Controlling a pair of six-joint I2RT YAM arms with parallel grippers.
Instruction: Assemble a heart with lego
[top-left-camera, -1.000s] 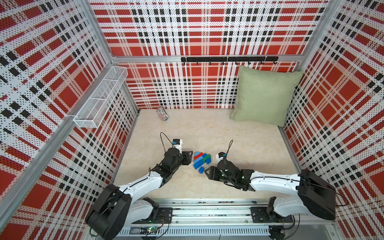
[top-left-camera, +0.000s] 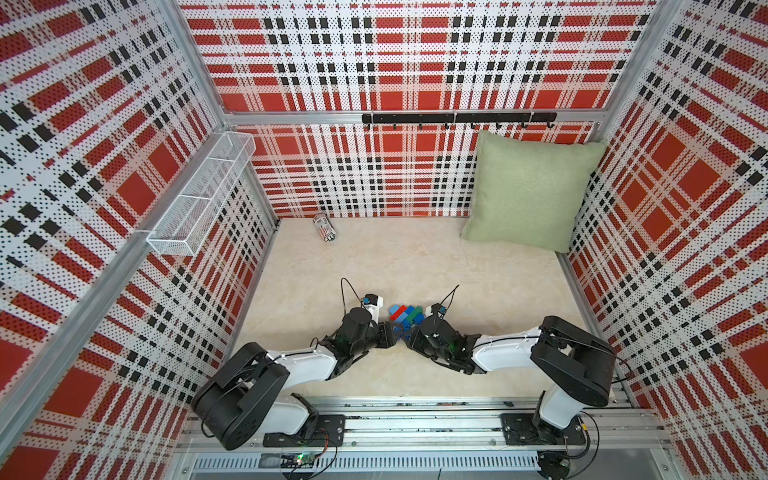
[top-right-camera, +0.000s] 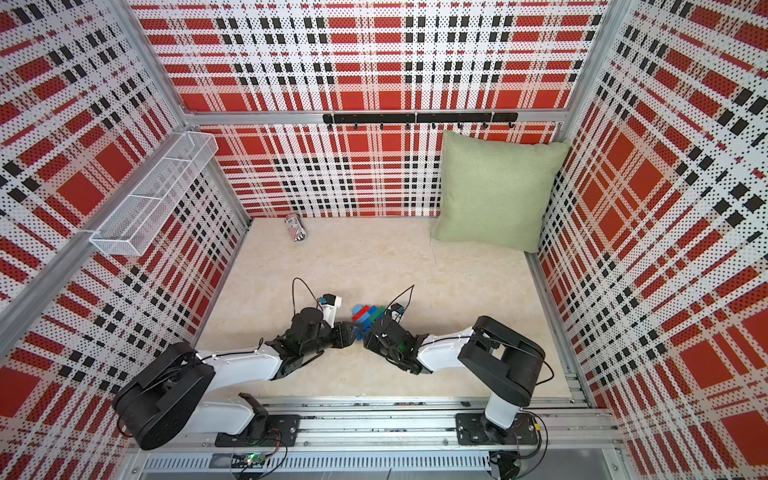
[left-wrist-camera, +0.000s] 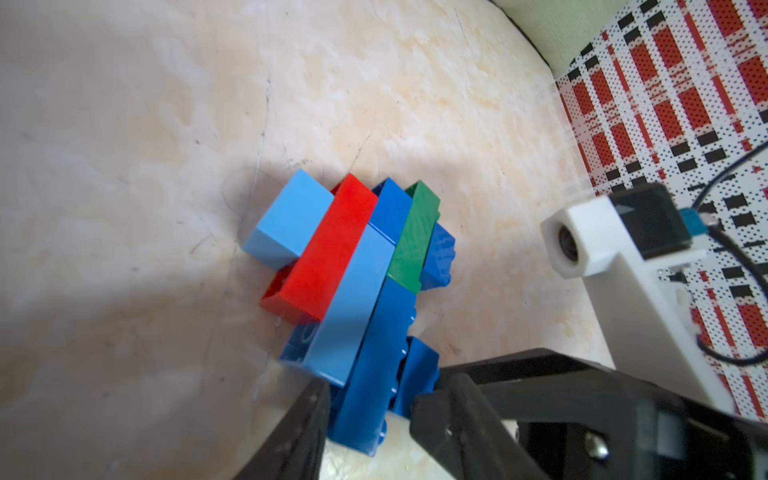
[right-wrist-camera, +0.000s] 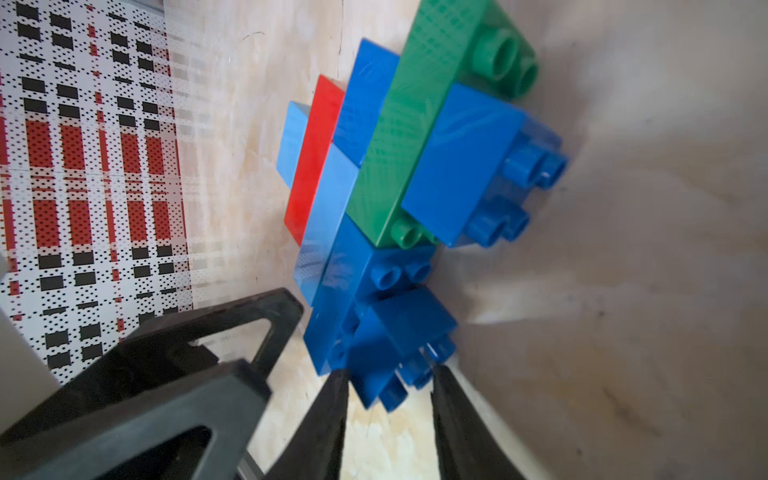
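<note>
The lego build lies on the table, made of light blue (left-wrist-camera: 352, 304), red (left-wrist-camera: 332, 248), green (right-wrist-camera: 416, 120) and blue bricks. Against the studded side of its lower blue brick (right-wrist-camera: 344, 280) rests a small blue brick (right-wrist-camera: 408, 320), slightly askew; whether the two are pressed together I cannot tell. At the build's lower left, my left gripper (top-left-camera: 393, 333) has its fingers apart near the end of that lower brick. My right gripper comes from the other side, its fingers (right-wrist-camera: 324, 424) also apart, close to the small brick. Neither visibly grips anything.
A can (top-left-camera: 324, 227) lies at the back left, and a green cushion (top-left-camera: 532, 192) leans at the back right. Both grippers stand very close to each other around the build. The table (top-left-camera: 384, 256) behind it is clear.
Both grippers have closed in on the build from either side. The small blue brick, apart below the build earlier, now sits up against it.
</note>
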